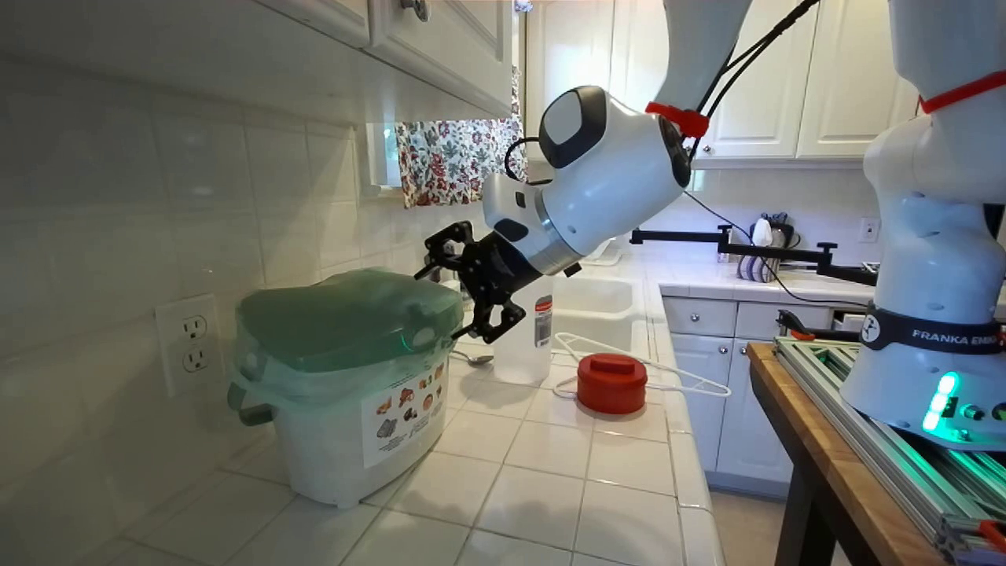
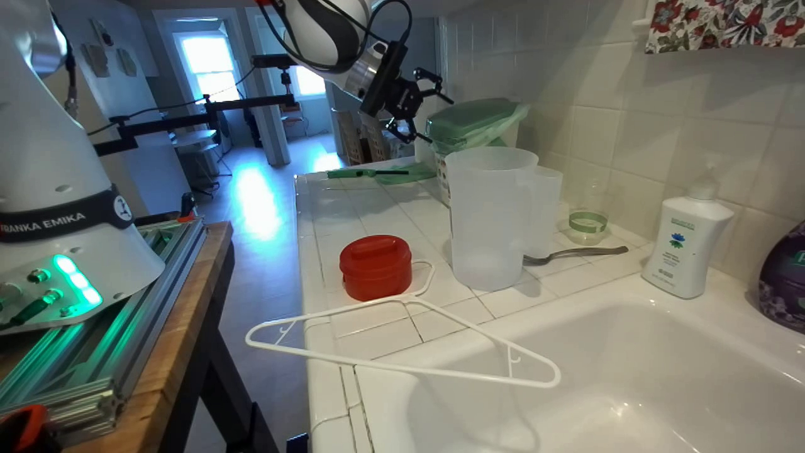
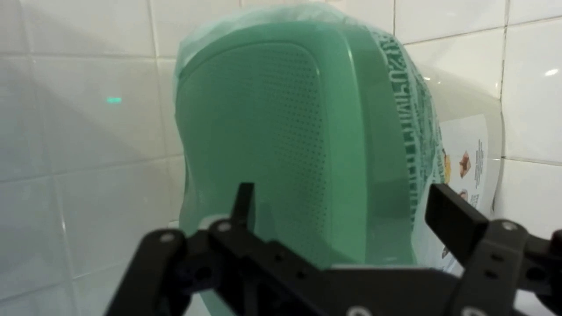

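A white bin (image 1: 325,462) stands on the tiled counter against the wall, its green lid (image 1: 344,316) on top and a thin bag bunched around the rim. My gripper (image 1: 435,306) is tilted down toward the lid's near-sink end, fingers wide apart. From the wrist camera, the lid (image 3: 274,142) fills the middle, and the two fingers (image 3: 454,221) stand apart across it. Nothing is held between them. Whether a fingertip touches the lid I cannot tell.
Toward the sink (image 2: 626,377) are a frosted pitcher (image 2: 490,219), a red container (image 2: 375,265), a white hanger (image 2: 453,371) reaching over the basin, a spoon (image 2: 577,255) and a soap bottle (image 2: 683,245). A green-handled tool (image 2: 362,173) lies farther along. Counter in front of the bin is clear.
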